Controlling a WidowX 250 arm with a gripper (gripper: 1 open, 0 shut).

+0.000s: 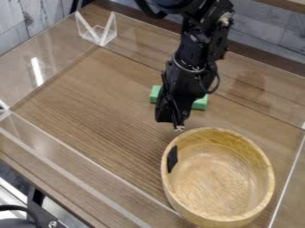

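The black robot arm reaches down from the top centre, and its gripper [169, 118] hangs low over the wooden table, shut, with nothing visible between its fingers. Just behind the gripper a green object [197, 101] lies on the table, partly hidden by the arm. In front of the gripper, at the lower right, is a large tan round bowl [226, 187] with a dark patch on its left rim.
A clear plastic holder [99, 28] stands at the back left. The wooden table [84, 116] is clear across the left and middle. Its edges show at the left and back, with a grey wall behind.
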